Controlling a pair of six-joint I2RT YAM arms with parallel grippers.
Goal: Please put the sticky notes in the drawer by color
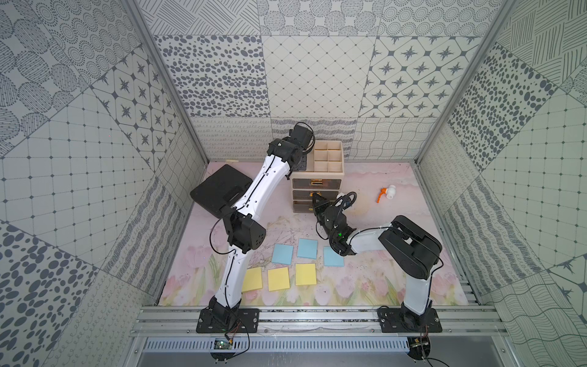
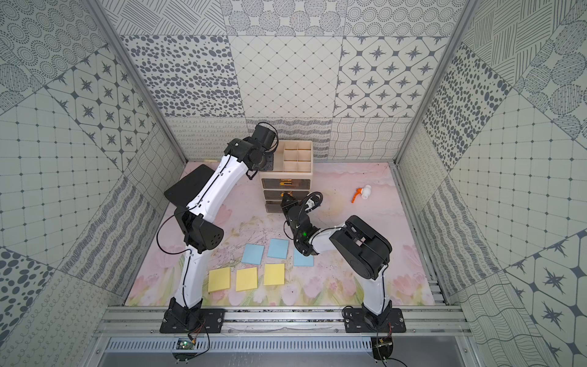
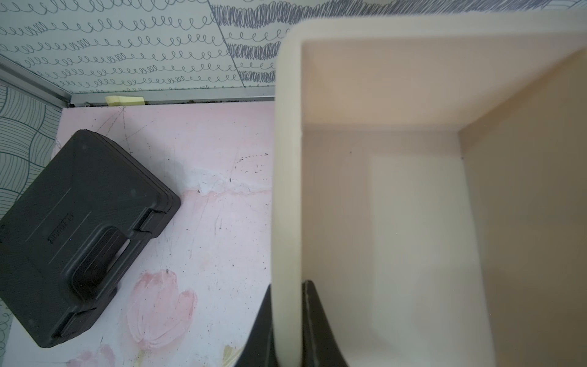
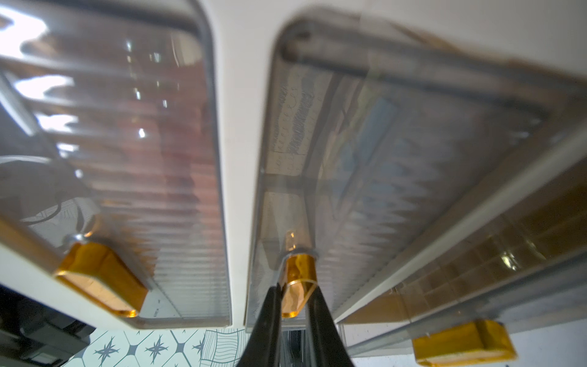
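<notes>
Three yellow sticky notes (image 1: 278,279) and three blue sticky notes (image 1: 307,248) lie flat on the table in front of a small cabinet (image 1: 329,173). At the cabinet's open top, my left gripper is shut on the left wall (image 3: 287,202), one finger on each side. My right gripper is at the cabinet's front, its fingers either side of the gold knob (image 4: 299,272) of the middle drawer (image 4: 415,159). Whether they press on that knob cannot be told. In the top right view, the right arm partly covers a blue note (image 2: 302,259).
A black case (image 1: 221,189) lies left of the cabinet. An orange and white object (image 1: 386,193) rests on the right, with clear table around it. Other gold knobs (image 4: 101,278) flank the gripped area in the right wrist view.
</notes>
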